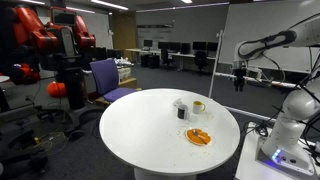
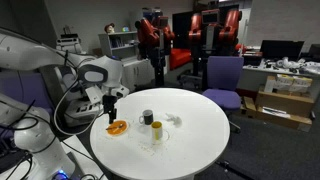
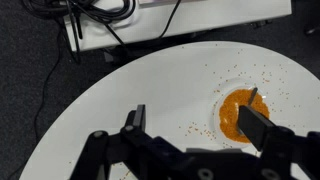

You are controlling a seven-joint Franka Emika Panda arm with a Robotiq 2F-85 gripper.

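My gripper is open, its two dark fingers wide apart with nothing visible between them. In the first exterior view the gripper (image 1: 239, 84) hangs in the air at the right side of the round white table. A plate (image 3: 230, 122) covered with small orange bits lies below, toward the right finger in the wrist view, partly hidden by it. A thin utensil (image 3: 252, 97) rests on the orange bits. Also on the table are a dark cup (image 2: 148, 117), a yellow mug (image 2: 157, 132) and a crumpled white item (image 2: 173, 120).
Orange crumbs lie scattered around the plate. A white stand with black cables (image 3: 108, 14) adjoins the table by the arm's base. A purple chair (image 2: 224, 75) stands beyond the table. Much of the tabletop is bare.
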